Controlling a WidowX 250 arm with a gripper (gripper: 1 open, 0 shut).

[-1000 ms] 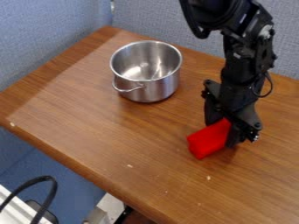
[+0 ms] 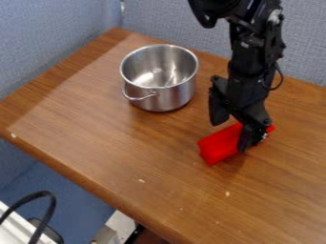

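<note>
A red block-like object (image 2: 220, 146) lies on the wooden table at centre right, set diagonally. My black gripper (image 2: 237, 118) reaches down from the top of the view and stands open over the upper right part of the red object, hiding some of it. Whether its fingers touch the object I cannot tell. A steel pot (image 2: 159, 78) with side handles stands to the left of the gripper, toward the back.
The wooden table (image 2: 90, 124) is clear on the left and front. Grey padded walls surround it at the back. A black cable and white hardware sit beyond the table's lower left edge.
The gripper has shifted and risen slightly, uncovering the red object's right end. The pot has not moved.
</note>
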